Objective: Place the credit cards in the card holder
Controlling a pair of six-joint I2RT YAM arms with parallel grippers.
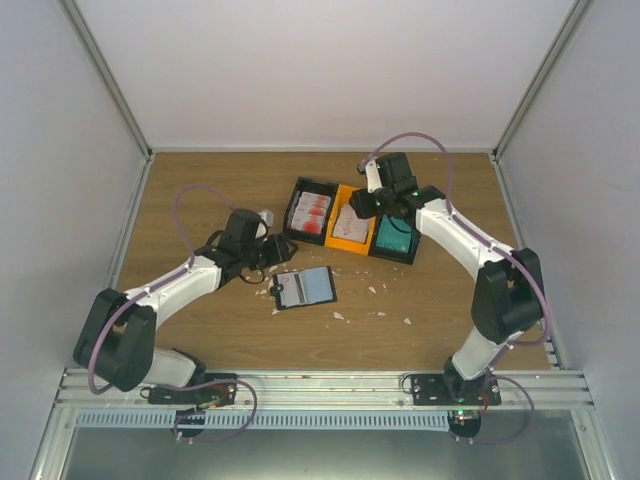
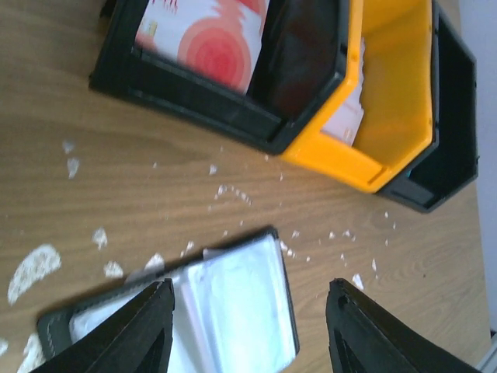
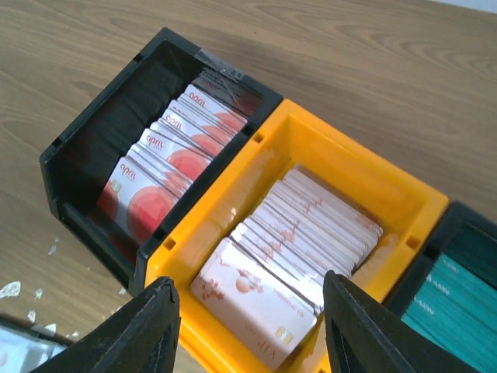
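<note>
The card holder (image 1: 304, 288), an open black wallet with pale panels, lies flat on the table in front of the boxes. My left gripper is open above the holder's far side, with nothing between its fingers. Over the yellow box (image 3: 365, 167) my right gripper stands open and empty. White cards (image 3: 252, 299) lean in a row inside that box, the frontmost beneath my right fingers. Red-and-white cards (image 3: 147, 198) fill part of the left black box (image 3: 70, 144). Teal cards (image 3: 458, 307) are in the right black box (image 3: 446, 225).
The three boxes stand side by side, their walls rising around the cards. Light speckled marks (image 2: 35, 268) dot the wooden table (image 1: 220, 330). Free table lies in front of and to both sides of the boxes.
</note>
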